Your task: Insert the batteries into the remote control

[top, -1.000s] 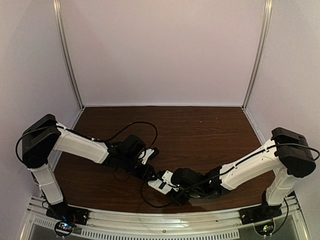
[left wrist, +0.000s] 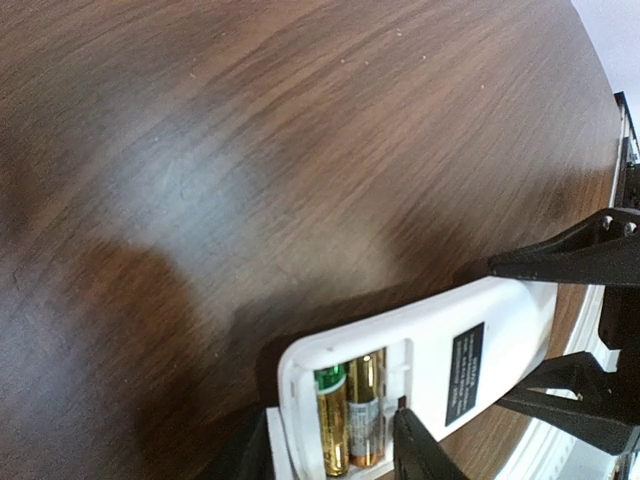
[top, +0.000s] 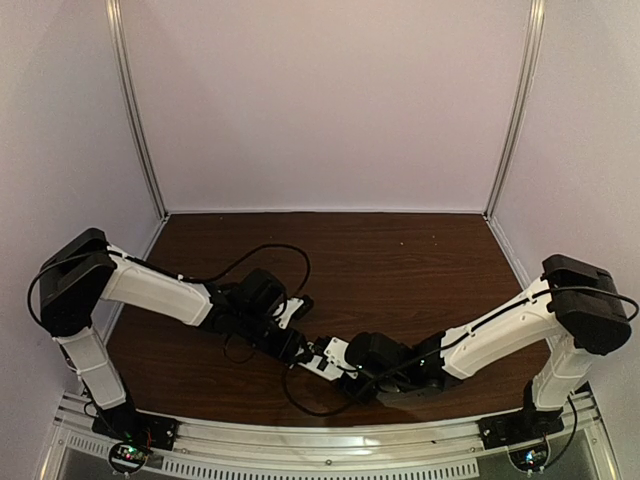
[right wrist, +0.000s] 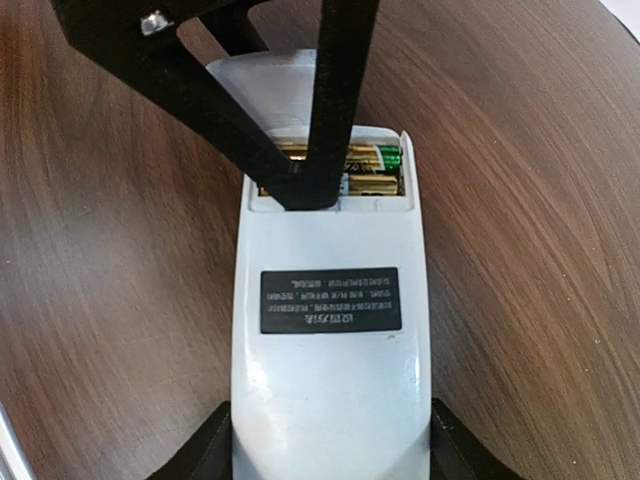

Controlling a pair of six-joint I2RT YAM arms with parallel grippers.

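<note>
The white remote [right wrist: 330, 240] lies back up, its compartment uncovered, with a gold-green battery [left wrist: 333, 420] and a second gold battery [left wrist: 365, 410] inside, side by side. My right gripper is shut on the remote's far end from the compartment. My left gripper is part open at the compartment end, its fingertips just at the batteries; in the right wrist view a black finger hides part of them. A pale translucent piece shows just beyond that end in the right wrist view; what it is I cannot tell.
Both arms meet low over the front middle of the wooden table [top: 400, 260], near the metal front rail [top: 330, 430]. Cables loop around both arms. The back of the table is clear.
My left arm has shifted very slightly in the top view. The right arm and the remote look unchanged.
</note>
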